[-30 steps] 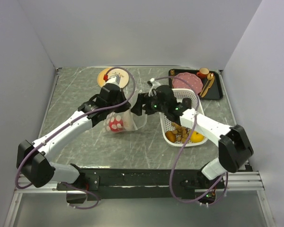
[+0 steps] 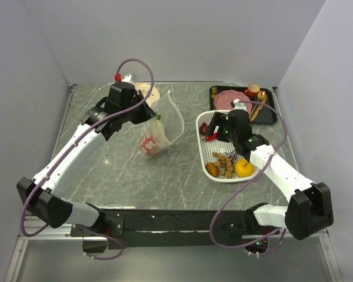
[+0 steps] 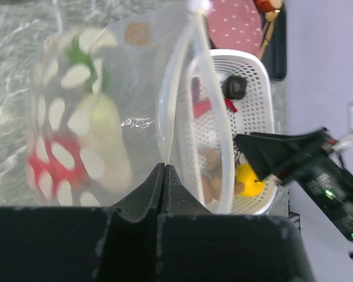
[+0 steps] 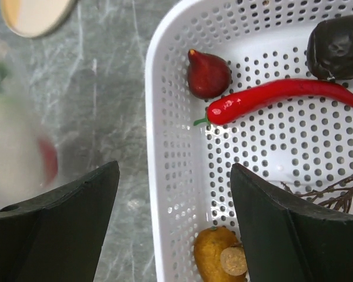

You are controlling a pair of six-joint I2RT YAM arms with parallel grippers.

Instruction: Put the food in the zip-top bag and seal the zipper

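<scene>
My left gripper (image 2: 146,111) is shut at the top edge of the clear zip bag (image 2: 165,126), which hangs open with red and green-topped food in its bottom; in the left wrist view the fingertips (image 3: 163,176) meet at the bag's film. My right gripper (image 2: 215,120) hangs over the white basket's left side, fingers parted, nothing between them. Below it in the right wrist view lie a red onion (image 4: 209,75), a red chili (image 4: 265,97), a dark item (image 4: 335,47) and a brown pear-like item (image 4: 215,258).
The basket (image 2: 201,153) also holds several brown pieces and a yellow fruit (image 2: 243,168). A black tray (image 2: 265,117) with pink plate, cup and cutlery stands at the back right, a round board (image 2: 153,94) at the back left. Bare counter lies at front left.
My left gripper has moved left and up with the bag's top, pulling it more upright. My right gripper has moved away from the bag to the right, over the basket.
</scene>
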